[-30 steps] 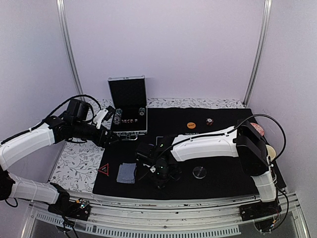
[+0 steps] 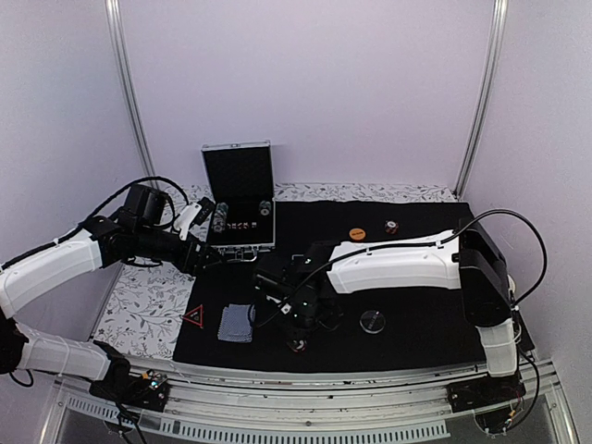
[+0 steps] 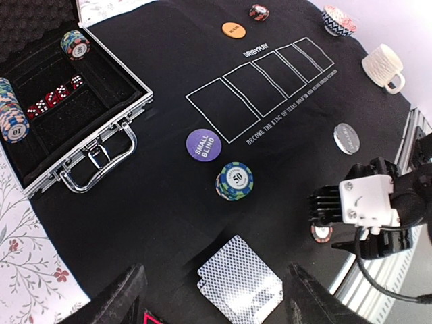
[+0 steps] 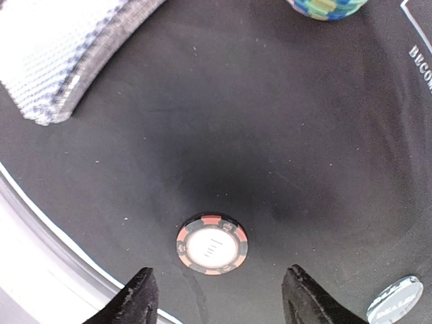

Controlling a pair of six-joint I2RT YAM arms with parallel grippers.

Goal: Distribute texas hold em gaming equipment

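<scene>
A red-and-black poker chip [image 4: 212,246] lies flat on the black mat near its front edge. Just above it, my right gripper has its fingers spread, with nothing between them. In the top view, the left gripper [image 2: 215,261] hangs by the front of the open chip case [image 2: 242,217], open and empty. The left wrist view shows a stack of blue-green 50 chips [image 3: 235,180] beside the purple small blind disc [image 3: 204,145]. Below them lies the card deck [image 3: 241,280]. Chip stacks [image 3: 75,44] and red dice [image 3: 56,96] sit inside the case.
A clear dealer disc [image 2: 372,322] lies right of the right gripper. Farther back are an orange disc [image 2: 357,234] and a small red chip stack [image 2: 391,227]. A cup [image 3: 383,69] and a bowl [image 3: 339,21] stand at the mat's right side.
My right arm has moved slightly toward the back of the table, uncovering the red-and-black chip. It has risen about 3 cm in the last moment. The left arm is still.
</scene>
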